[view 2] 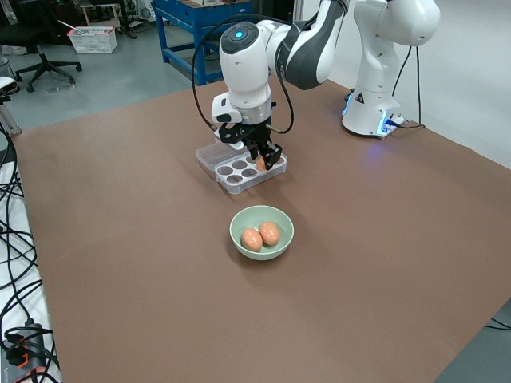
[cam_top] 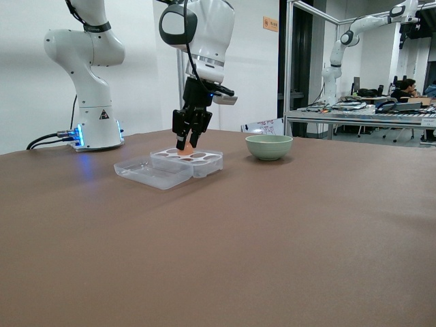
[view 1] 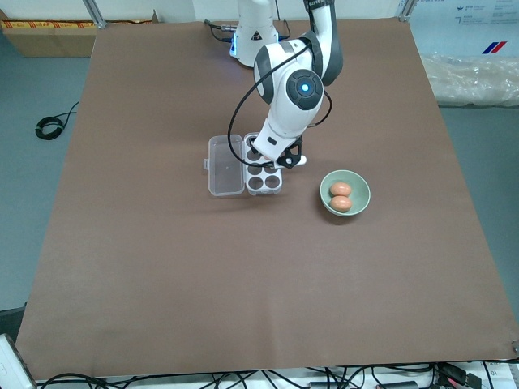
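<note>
A clear plastic egg box [view 1: 263, 182] lies open on the brown table, its lid [view 1: 225, 166] flat beside the compartments. My black gripper [cam_top: 187, 142] is down over the box, its fingers around an orange-brown egg [view 2: 260, 163] at one compartment; whether they press on it is unclear. In the left view the gripper is mostly hidden under the arm. A pale green bowl [cam_top: 269, 146] stands apart from the box, holding two brown eggs [view 2: 251, 239].
My white arm base [cam_top: 95, 129] stands at the back of the table. The wide front of the table [view 1: 259, 284] is clear. Cables run along the table's edge.
</note>
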